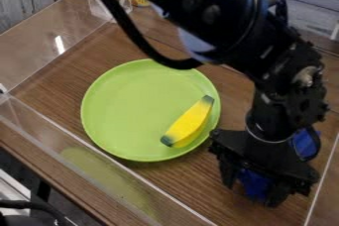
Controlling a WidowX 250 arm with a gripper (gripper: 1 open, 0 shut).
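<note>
My black gripper (265, 170) is low at the right, over a blue object (303, 143) that it mostly hides; I cannot tell whether the fingers grip it. A yellow banana-like object (185, 127) lies on the right part of a green plate (126, 101), left of the gripper.
Wooden floor of the work area (66, 81) is clear around the plate's upper left. Clear walls (27, 42) border it at the left and front. The arm hides much of the back.
</note>
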